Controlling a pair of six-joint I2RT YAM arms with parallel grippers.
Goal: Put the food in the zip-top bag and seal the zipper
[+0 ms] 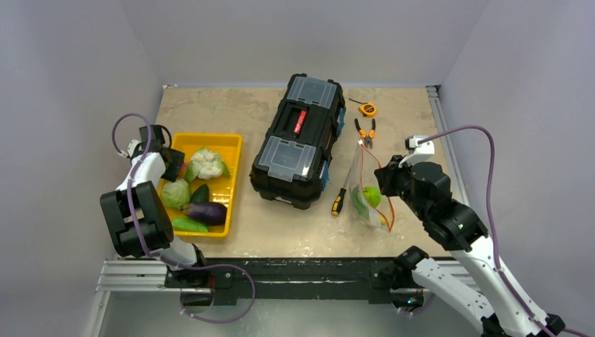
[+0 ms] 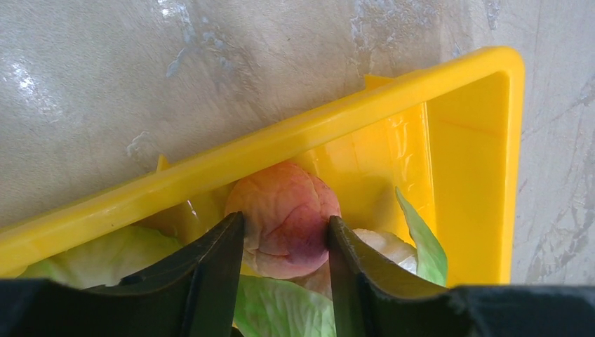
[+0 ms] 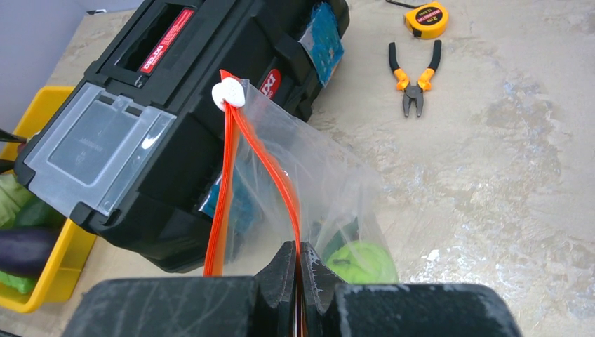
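Observation:
In the left wrist view a reddish peach (image 2: 284,210) lies against the yellow tray's wall. My left gripper has its fingers apart on either side of the peach; whether they press on it is unclear. White cauliflower (image 1: 207,163), green cabbage (image 1: 176,193), a dark cucumber (image 1: 201,194), an eggplant (image 1: 205,213) and a light-green vegetable (image 1: 189,225) share the tray (image 1: 237,158). The clear zip top bag (image 3: 323,151) stands open at right with a green round item (image 3: 361,263) inside. My right gripper is shut on its orange-edged rim; the white slider (image 3: 228,93) sits at the far corner.
A black toolbox (image 1: 298,140) stands between tray and bag. A screwdriver (image 1: 338,202) lies beside the bag, with pliers (image 1: 366,133) and a tape measure (image 1: 368,109) beyond. Bare table shows in front of the toolbox.

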